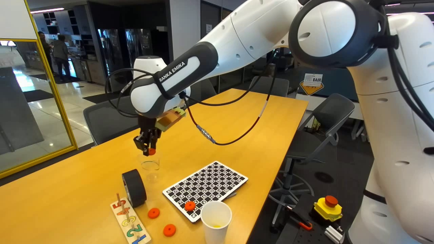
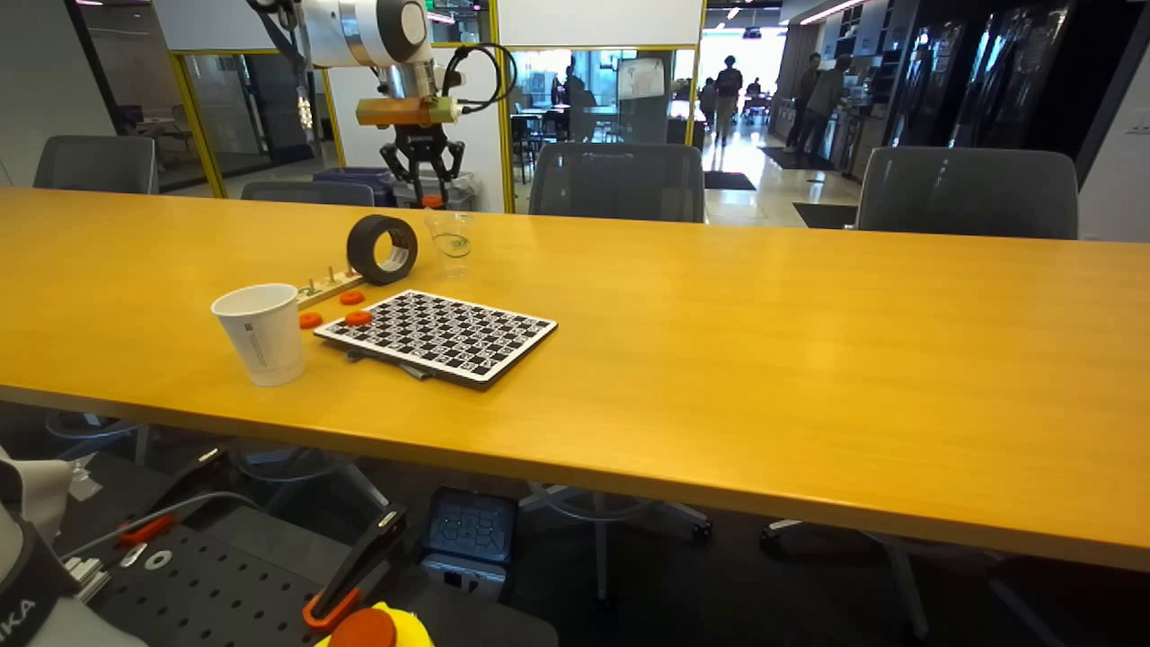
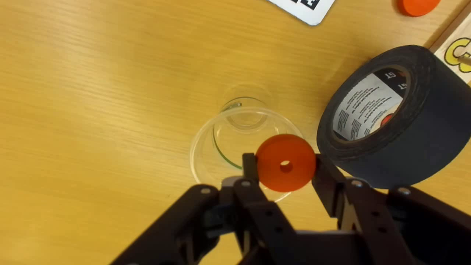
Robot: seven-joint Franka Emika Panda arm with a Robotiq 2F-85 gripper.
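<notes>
In the wrist view an orange ring [image 3: 285, 162] with a small centre hole is pinched between my gripper's [image 3: 286, 168] two black fingertips, so the gripper is shut on it. Below it stands a clear cup [image 3: 205, 141] on the table; from above, the ring overlaps the right part of its rim. Both exterior views place the gripper [image 1: 149, 151] right at the mouth of the clear cup [image 2: 453, 246]. Whether the ring is above the rim or slightly inside is hard to tell.
A black tape roll [image 1: 134, 187] stands close beside the cup, touching or near a numbered peg board [image 1: 129, 223]. Loose orange rings [image 1: 169, 230] lie nearby, one on the checkered board [image 1: 205, 187]. A white cup [image 1: 215, 221] stands at the front. Most of the table is clear.
</notes>
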